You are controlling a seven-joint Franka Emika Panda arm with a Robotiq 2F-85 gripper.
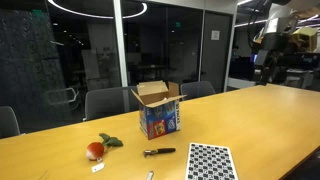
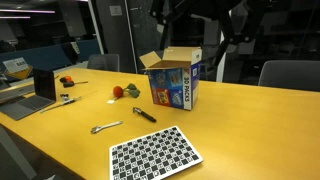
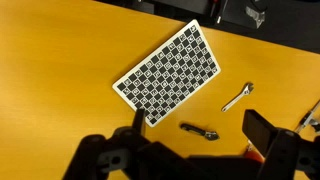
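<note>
My gripper is open in the wrist view, its two dark fingers wide apart with nothing between them. It hangs above the yellow table (image 3: 40, 60). A black-and-white checkered board (image 3: 168, 72) lies flat ahead of the fingers. Close to the right finger are a small black-handled tool (image 3: 199, 131) and a silver wrench (image 3: 238, 96). An open cardboard box (image 1: 159, 110) with blue and red printed sides stands upright on the table. Left of it, a red round object (image 1: 95, 151) lies beside something green and leafy (image 1: 111, 140).
A laptop (image 2: 42, 90) sits at the far left in the second exterior view, near several small items. Office chairs (image 1: 106, 103) line the table's far side. The table's far right end is clear in the first exterior view.
</note>
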